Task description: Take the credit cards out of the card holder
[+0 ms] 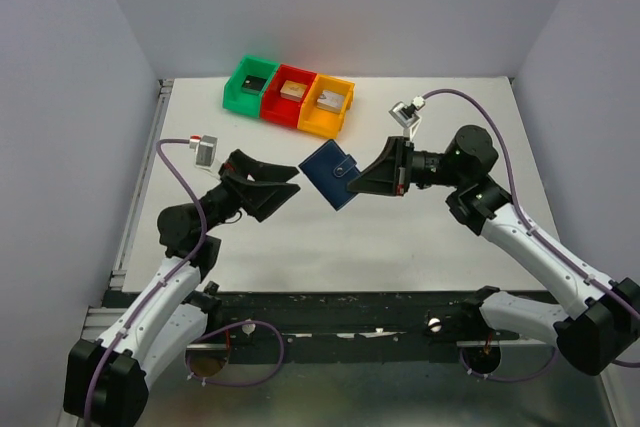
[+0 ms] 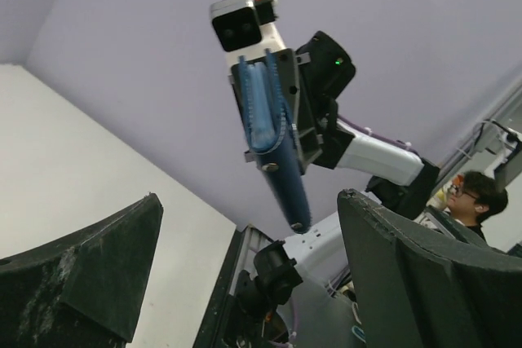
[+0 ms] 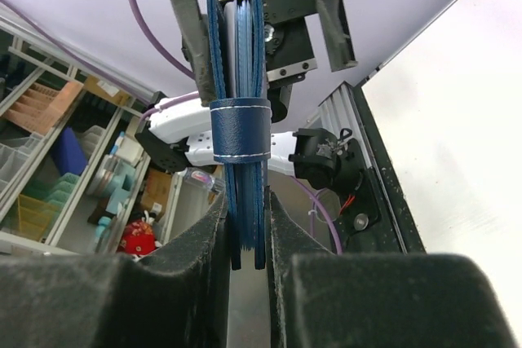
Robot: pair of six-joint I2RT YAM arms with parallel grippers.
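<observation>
The dark blue card holder (image 1: 322, 167) hangs above the table, tilted, with its snap strap turned up in the top view. My right gripper (image 1: 351, 185) is shut on its right-hand corner. Seen edge-on in the right wrist view, the holder's strap (image 3: 241, 130) wraps around it, and thin pale layers (image 3: 238, 46) show between its covers. Whether those are cards or sleeves I cannot tell. In the left wrist view the holder (image 2: 280, 167) lies beyond my fingers. My left gripper (image 1: 292, 180) stands open and empty, just left of the holder and apart from it.
Green (image 1: 239, 97), red (image 1: 276, 109) and yellow (image 1: 320, 124) bins stand side by side at the table's back, each with something inside. Most of the white table (image 1: 290, 252) below the arms is bare. A person (image 2: 477, 197) sits in the left wrist view's background.
</observation>
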